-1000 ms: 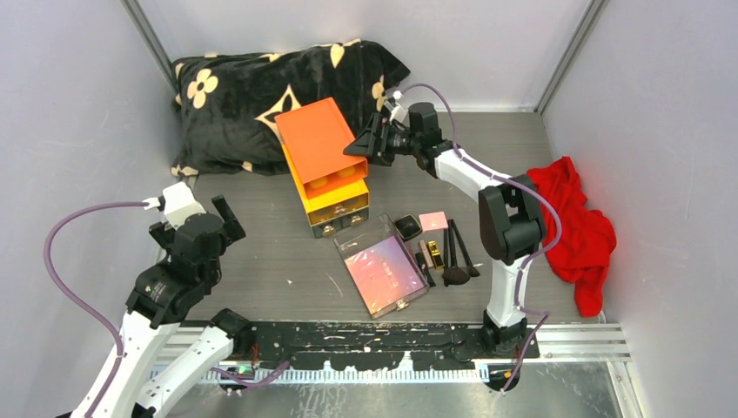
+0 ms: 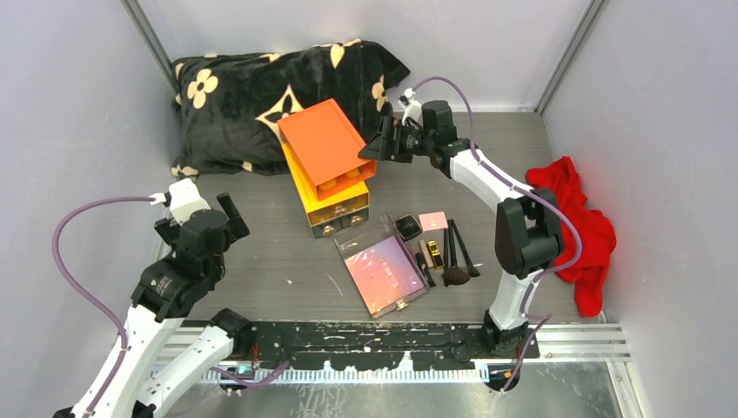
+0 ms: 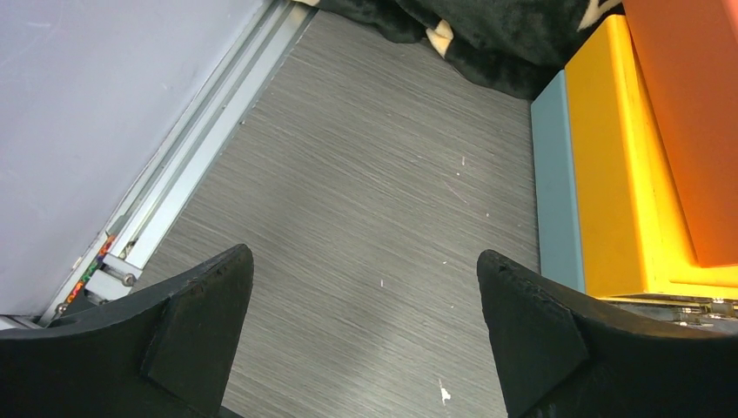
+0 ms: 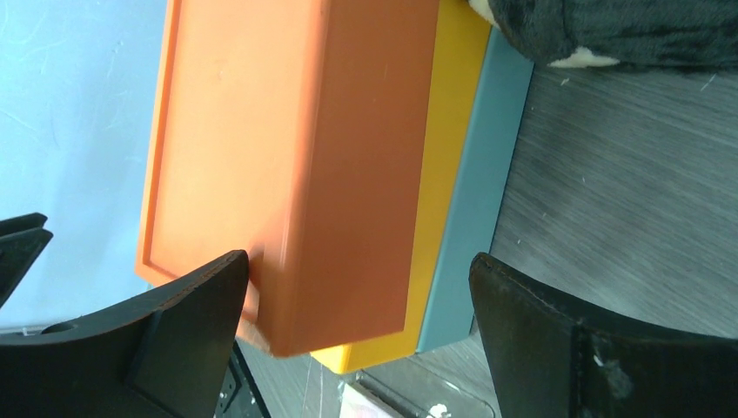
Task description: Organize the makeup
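An orange drawer box (image 2: pixel 320 139) rests askew atop the yellow tier (image 2: pixel 305 187) of a drawer stack, with a teal tier (image 4: pixel 470 192) below. My right gripper (image 2: pixel 383 138) is open at the orange box's right side, one finger at its near corner in the right wrist view. My left gripper (image 2: pixel 200 218) stands open and empty at the left, over bare table. A clear tray (image 2: pixel 357 244) with a pink palette (image 2: pixel 383 274) lies in front, beside a black compact (image 2: pixel 408 227), pink square (image 2: pixel 432 220) and several brushes (image 2: pixel 455 275) and small items.
A dark patterned pillow (image 2: pixel 235 104) lies along the back behind the stack. A red cloth (image 2: pixel 587 252) is at the right wall. Bare table (image 2: pixel 270 270) lies at the front left; walls close in on three sides.
My right gripper has moved slightly right, and the orange box has shifted and turned slightly rightward on the stack. My left gripper has moved very slightly rightward.
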